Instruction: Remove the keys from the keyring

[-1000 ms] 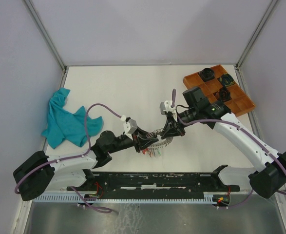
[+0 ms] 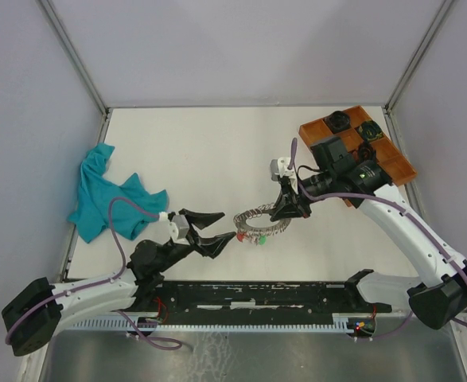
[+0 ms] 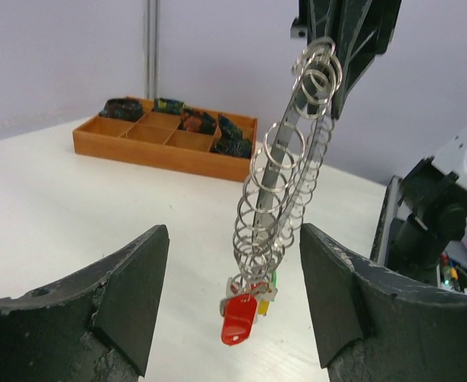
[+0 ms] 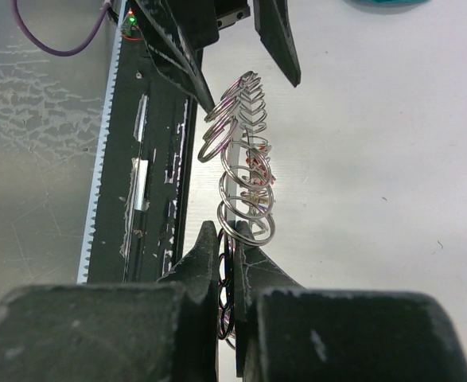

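Observation:
The keyring, a metal loop strung with many silver coils, hangs from my right gripper, which is shut on it. Small red, green and yellow tags show at its lower end, the red one hanging lowest in the left wrist view. My left gripper stands open just left of the keyring, its fingers empty and apart from it. In the right wrist view the coils run from my shut fingers toward the open left gripper.
A wooden compartment box with dark items sits at the back right. A teal cloth lies at the left. The white table is otherwise clear in the middle and back.
My left gripper has opened and pulled back to the left, away from the keyring. My right gripper has moved slightly right with the keyring, whose tags now show more clearly.

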